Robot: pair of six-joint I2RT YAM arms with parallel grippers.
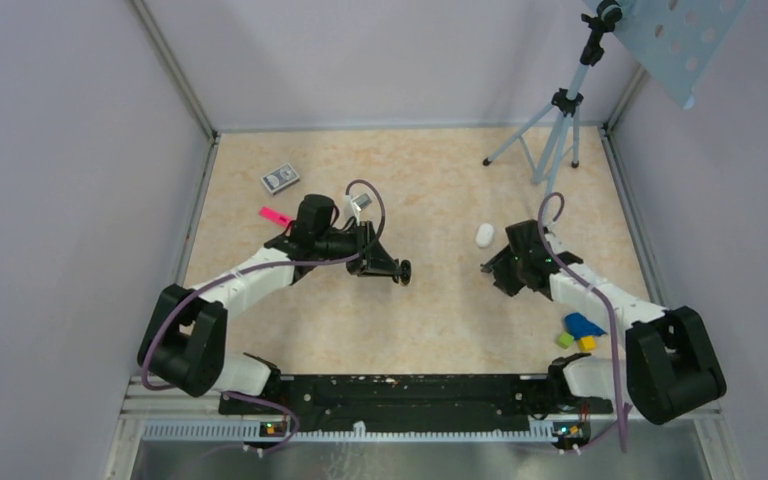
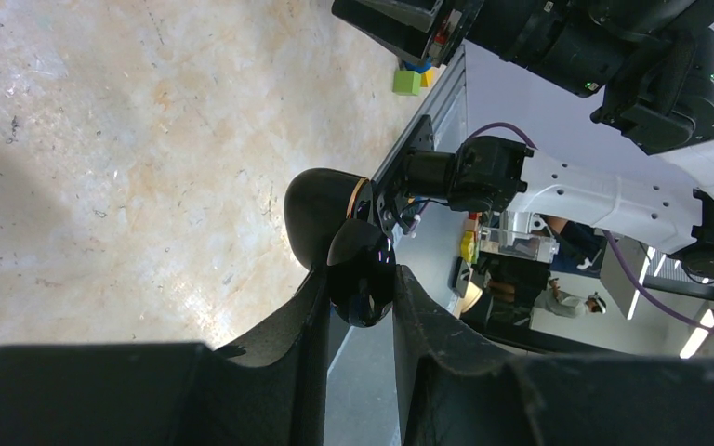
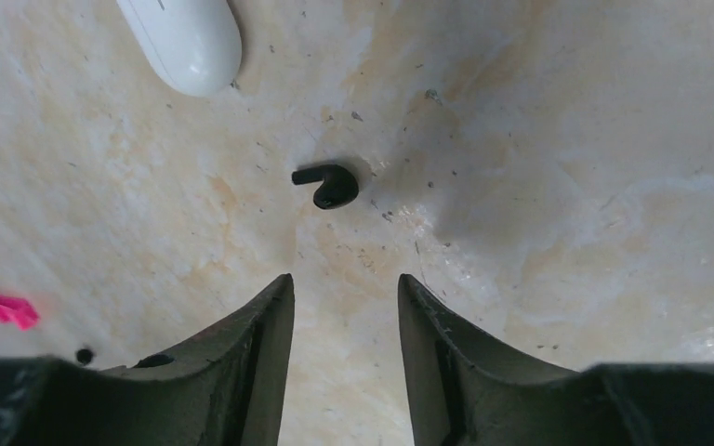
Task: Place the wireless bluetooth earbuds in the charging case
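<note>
My left gripper [image 1: 390, 268] is shut on the black, glossy charging case [image 2: 361, 269], whose open lid with an orange band shows in the left wrist view; it is held over the middle of the table. A small black earbud [image 3: 336, 190] lies on the table in the right wrist view, above and between the fingertips of my right gripper, which stands part open with nothing between them. A white rounded object [image 3: 191, 51] lies beside the earbud.
A pink item [image 1: 274, 216] and a grey-white box [image 1: 280, 178] lie at the left. Blue, green and yellow blocks [image 1: 588, 342] lie at the front right. A tripod [image 1: 560, 130] stands at the back right. The table's middle front is clear.
</note>
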